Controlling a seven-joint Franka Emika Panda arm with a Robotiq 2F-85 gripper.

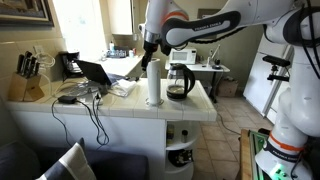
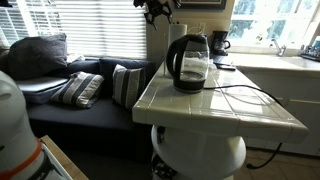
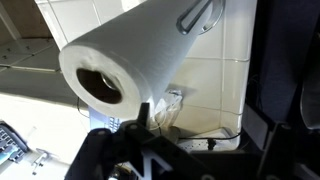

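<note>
A white paper towel roll (image 1: 154, 85) stands upright on the white tiled counter (image 1: 120, 108). In the wrist view the roll (image 3: 150, 45) fills the upper left, with the hole of its core facing the camera. My gripper (image 1: 148, 55) is above the counter, slightly left of the roll's top in exterior view 1. The wrist view shows the gripper open, its dark fingers well apart with nothing held between them. From the other side, the gripper (image 2: 154, 16) appears above and to the left of the roll (image 2: 177, 40).
A glass kettle (image 1: 180, 83) with a black handle stands right of the roll. To the left on the counter are an open laptop (image 1: 93, 73), cables and a knife block (image 1: 30, 88). A dark sofa (image 2: 95, 110) lies beyond the counter in exterior view 2.
</note>
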